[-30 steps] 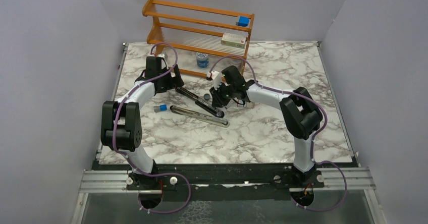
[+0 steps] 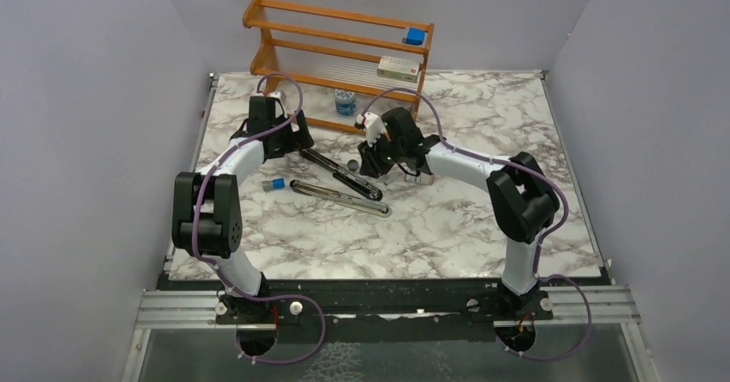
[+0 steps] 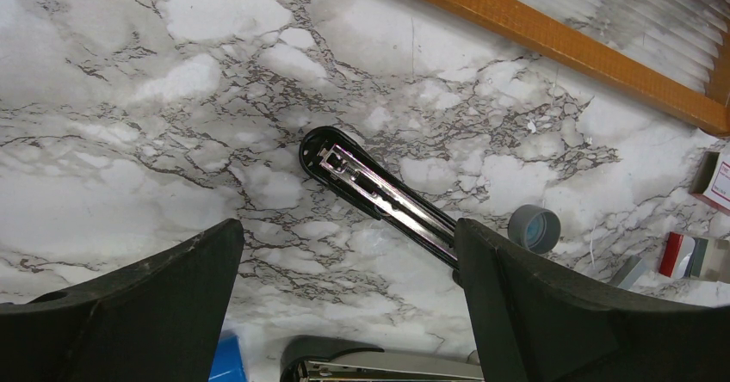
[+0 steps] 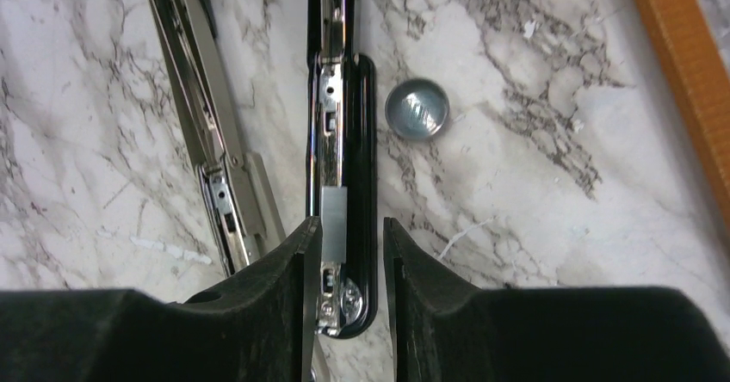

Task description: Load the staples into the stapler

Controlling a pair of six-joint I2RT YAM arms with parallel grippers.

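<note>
The black stapler [image 2: 344,175] lies opened out flat on the marble table. In the right wrist view, a grey strip of staples [image 4: 334,224] rests along its metal channel [image 4: 330,154]; I cannot tell whether it is fully seated. My right gripper hovers over the stapler's right end, fingers apart, holding nothing; its left finger [image 4: 297,257] appears beside the strip. At the stapler's other end [image 3: 337,160], my left gripper is open with an empty gap between its fingers.
A second, beige-grey stapler [image 2: 340,197] lies alongside in front. Near the black one stands a grey round cap [image 3: 534,229]. Small staple boxes [image 3: 677,255] and a loose grey piece [image 3: 628,272] lie to the right. A wooden rack [image 2: 344,81] bounds the back.
The right gripper has shifted slightly right and back, leaving a little more of the stapler's end uncovered. My left arm stayed still, as did the staplers.
</note>
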